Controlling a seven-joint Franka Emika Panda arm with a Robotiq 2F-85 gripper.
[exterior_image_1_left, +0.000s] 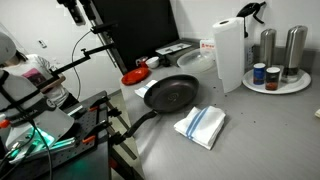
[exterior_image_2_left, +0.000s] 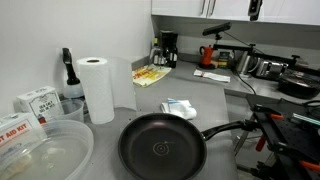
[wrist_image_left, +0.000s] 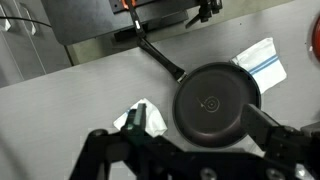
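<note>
A black frying pan (exterior_image_1_left: 172, 94) lies on the grey counter, its handle pointing to the counter's near edge. Beside it is a folded white cloth with blue stripes (exterior_image_1_left: 202, 126); a smaller white cloth (wrist_image_left: 141, 119) rests on the pan's other side. My gripper is open and empty, its dark fingers (wrist_image_left: 99, 147) spread apart at the bottom of the wrist view. It hangs high above the counter, well clear of the pan (wrist_image_left: 209, 103). Only its lower end shows at the top edge of exterior view 2.
A paper towel roll (exterior_image_1_left: 230, 56) stands behind the pan. Near it, a white tray (exterior_image_1_left: 303, 84) carries shakers and small jars. A clear plastic bowl (exterior_image_2_left: 45, 153) and boxes (exterior_image_2_left: 19, 133) are at the left of exterior view 2. The counter's front right is bare in exterior view 1.
</note>
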